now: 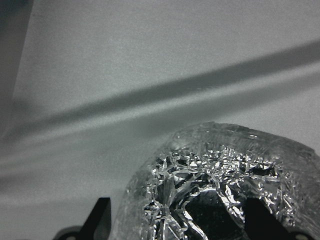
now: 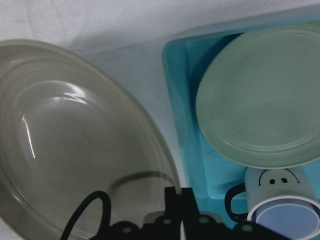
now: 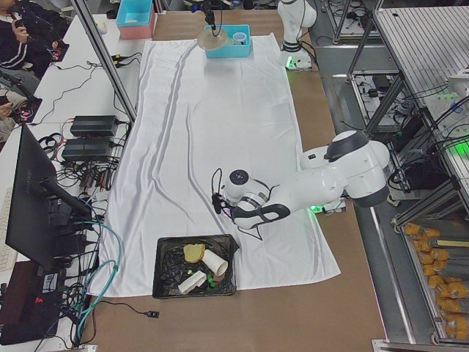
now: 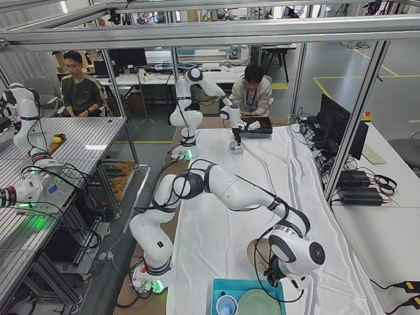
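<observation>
My right gripper is shut on the rim of a beige plate [image 2: 75, 130], held beside a teal bin [image 2: 177, 100] that holds a green plate [image 2: 260, 95] and a white mug [image 2: 272, 182] with a smiley face and a blue inside. In the camera left view my left gripper [image 3: 220, 202] is low over the white cloth [image 3: 190, 110]; the left wrist view shows a shiny crinkled, clear-edged object [image 1: 220, 150] between or under its dark fingers, whose closure I can't tell.
A black tray [image 3: 168, 271] with bread, white rolled items and greens sits at the cloth's near end. Monitor and cables line the left side; the middle of the cloth is clear.
</observation>
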